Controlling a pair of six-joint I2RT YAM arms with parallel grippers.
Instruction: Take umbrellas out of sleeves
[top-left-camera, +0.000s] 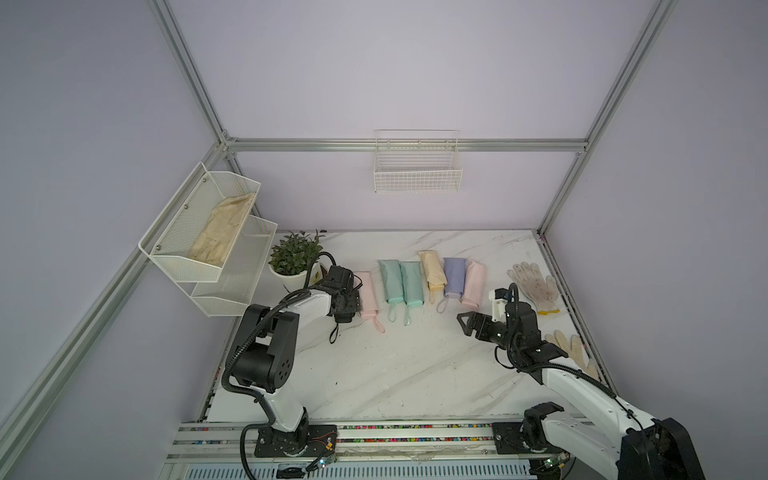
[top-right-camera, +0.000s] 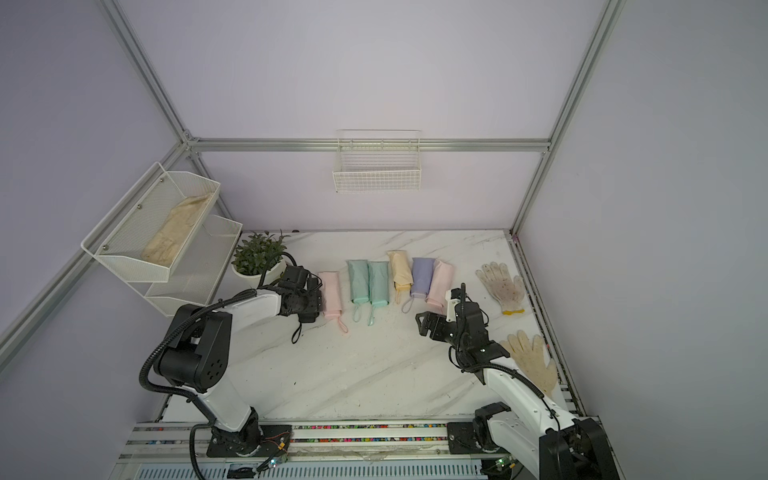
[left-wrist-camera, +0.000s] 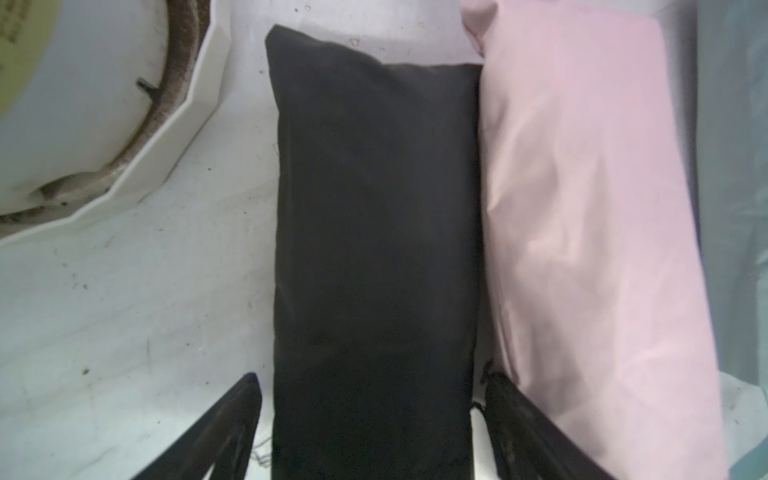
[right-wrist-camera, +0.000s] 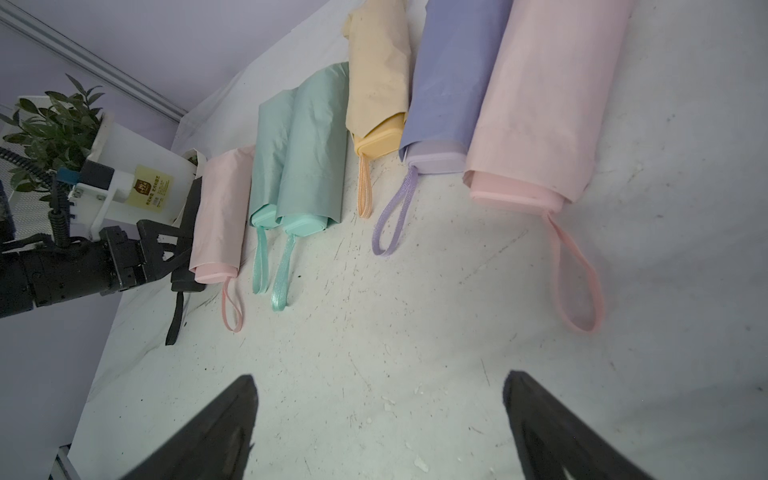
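A row of sleeved umbrellas with loops lies on the table: black, pink, two teal, yellow, purple and another pink. My left gripper is low over the black one at the row's left end, its fingers either side of it, part open; whether they touch it I cannot tell. My right gripper stands open above the bare table in front of the row's right end.
A potted plant stands just left of the black umbrella. Gloves lie at the right edge. Wire shelves hang on the left wall, a basket at the back. The front middle of the table is clear.
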